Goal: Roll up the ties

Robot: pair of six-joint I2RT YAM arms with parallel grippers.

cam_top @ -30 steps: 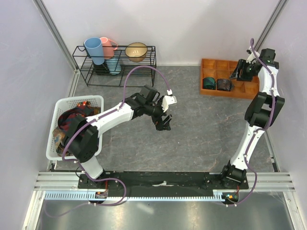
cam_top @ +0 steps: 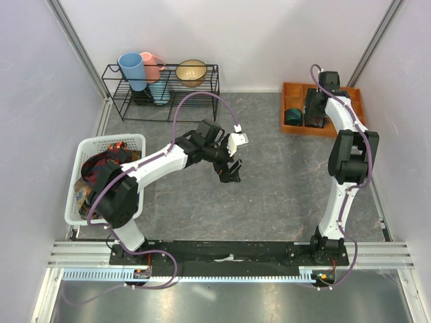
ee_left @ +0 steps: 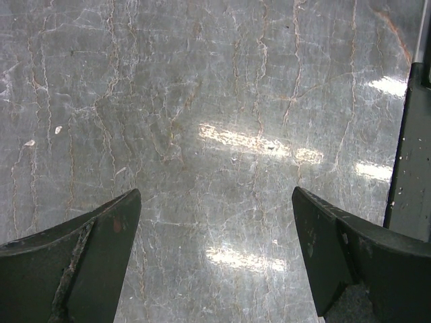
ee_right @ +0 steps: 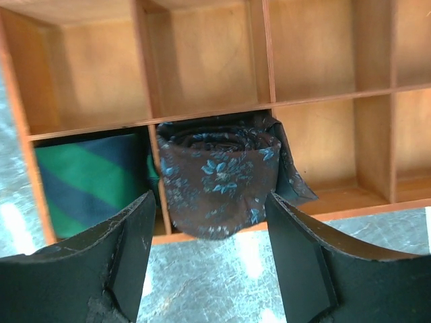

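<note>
A dark rolled tie with blue leaf patterns (ee_right: 222, 182) fills a lower compartment of the wooden box; a loose end spills past its right divider. Beside it to the left lies a green and navy rolled tie (ee_right: 91, 182). My right gripper is over the dark roll, its fingers apart at either side of the roll's near part; contact cannot be made out. In the top view that gripper partly covers the roll. My left gripper (cam_top: 229, 172) hangs open over the bare table, nothing between its fingers. Patterned ties (cam_top: 111, 156) lie in the white basket at left.
The wooden box (cam_top: 291, 89) stands at the back right, its other visible compartments empty. A black wire rack (cam_top: 168, 108) with mugs and a bowl stands at the back left. The white basket (cam_top: 75, 182) is at far left. The middle of the table is clear.
My right gripper has moved leftward over the box, from its right-hand compartments to above the dark rolled tie. The left arm has stayed still.
</note>
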